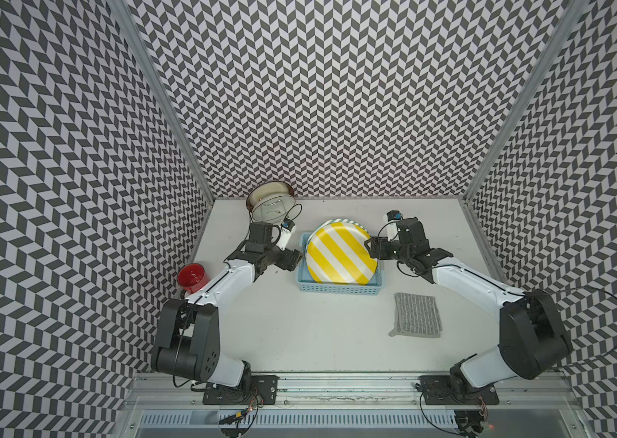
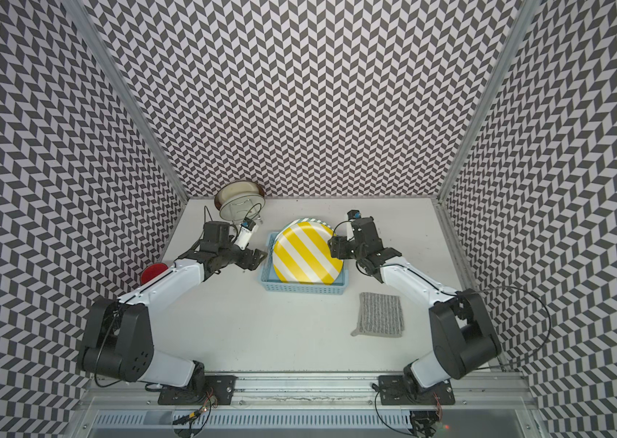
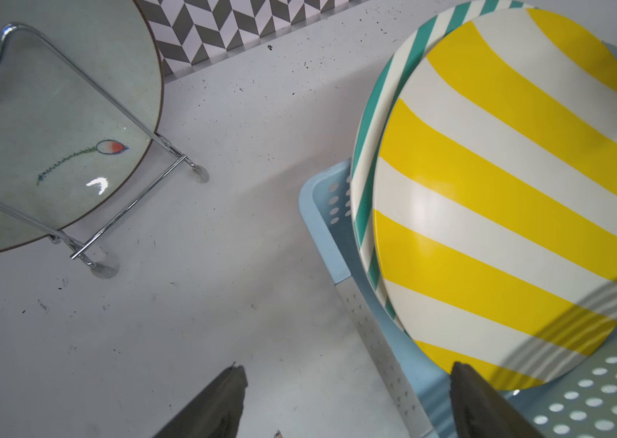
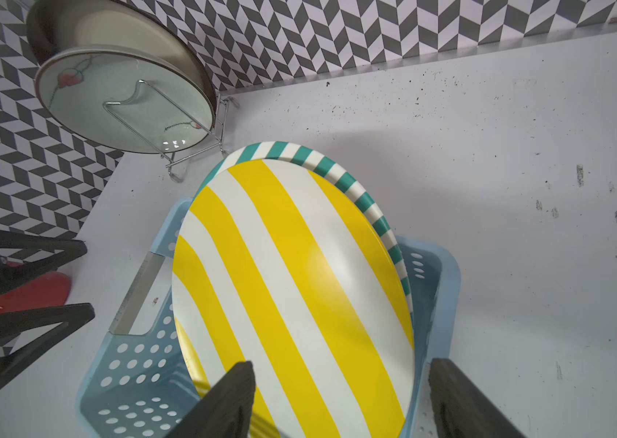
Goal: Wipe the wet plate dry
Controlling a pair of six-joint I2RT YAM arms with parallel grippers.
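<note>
A yellow-and-white striped plate (image 1: 340, 252) leans in a pale blue perforated basket (image 1: 339, 289), in front of a green-and-white striped plate (image 3: 368, 146). My right gripper is open at the plate's right edge; in the right wrist view its fingers (image 4: 231, 398) stand apart over the plate and beside the basket. My left gripper is also open, just left of the basket, one finger (image 3: 479, 401) over the basket's side. Neither seems to hold anything. The grey ribbed cloth (image 1: 417, 315) lies flat on the table, front right of the basket. Wetness on the plate cannot be made out.
A large plate (image 3: 38, 109) stands on a wire rack at the back left. A red mug (image 1: 192, 278) sits at the left edge, beside my left arm. The front middle of the table and the back right are clear.
</note>
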